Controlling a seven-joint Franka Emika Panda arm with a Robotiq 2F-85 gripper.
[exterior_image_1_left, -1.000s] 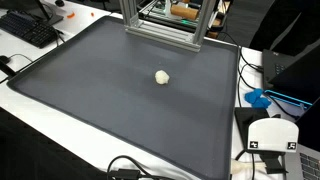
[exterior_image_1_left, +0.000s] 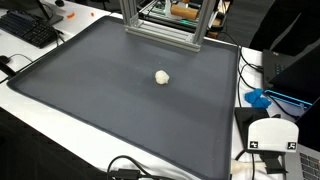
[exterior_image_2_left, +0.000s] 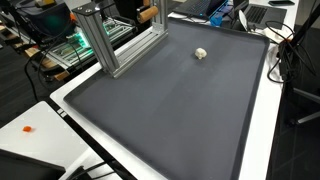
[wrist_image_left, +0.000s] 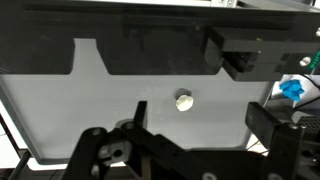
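One small whitish, rounded object (exterior_image_1_left: 162, 77) lies on the grey mat (exterior_image_1_left: 110, 100), with bare mat all around it. Exterior view 2 has the same whitish object (exterior_image_2_left: 200, 53) towards the far side of the mat. In the wrist view, my gripper is open, its two dark fingers wide apart. The whitish object (wrist_image_left: 184, 102) appears in the gap between them but well below, on the mat, not touched. Neither exterior view shows the gripper's fingers.
A metal frame (exterior_image_1_left: 175, 35) stands at the mat's back edge. Beyond the right edge lie a blue cloth (exterior_image_1_left: 257, 98), cables and a white marker board (exterior_image_1_left: 273, 134). A keyboard (exterior_image_1_left: 30, 28) sits at the far left. Most of the mat is clear.
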